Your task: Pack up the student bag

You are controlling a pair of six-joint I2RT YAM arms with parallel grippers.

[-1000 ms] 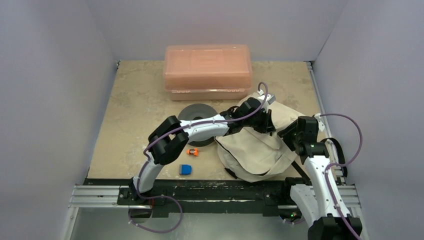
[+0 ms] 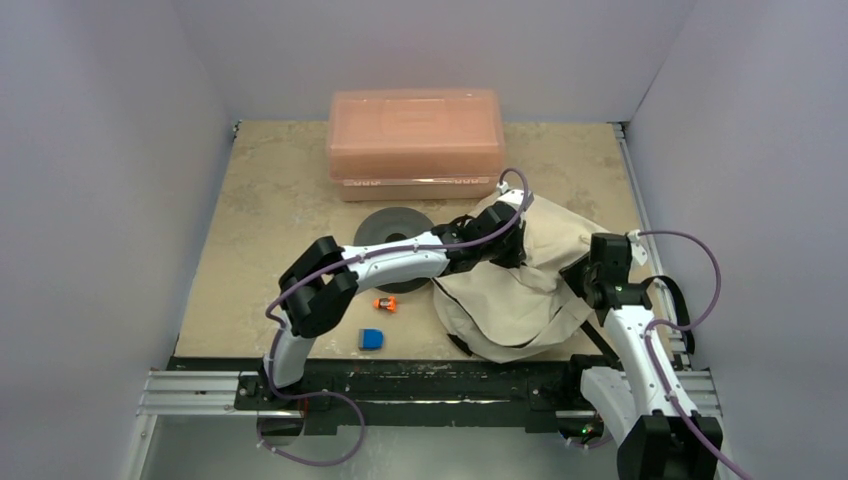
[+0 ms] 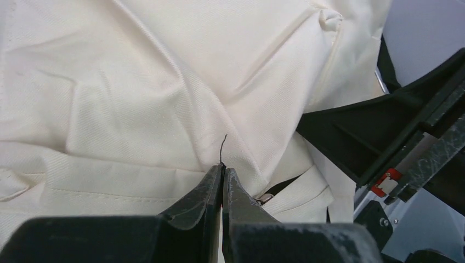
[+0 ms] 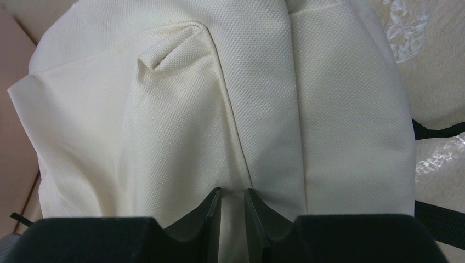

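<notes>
The cream cloth bag (image 2: 500, 312) lies at the right of the table, its fabric creased. Over its middle, my left gripper (image 2: 520, 262) is shut. In the left wrist view a thin black cord (image 3: 223, 148) pokes up from between its closed fingertips, and a metal zipper piece (image 3: 265, 199) shows just right of them, beside a dark slit in the cloth. My right gripper (image 2: 570, 280) is at the bag's right side. In the right wrist view a narrow fold of the bag's cloth (image 4: 233, 205) sits between its fingers.
A closed orange-lidded box (image 2: 415, 135) stands at the back. Left of the bag are a grey disc (image 2: 375, 228), partly under the left arm, a small orange item (image 2: 385, 304) and a blue block (image 2: 371, 339). The table's left side is clear.
The right arm shifted slightly before that, its gripper staying at the bag's right side.
</notes>
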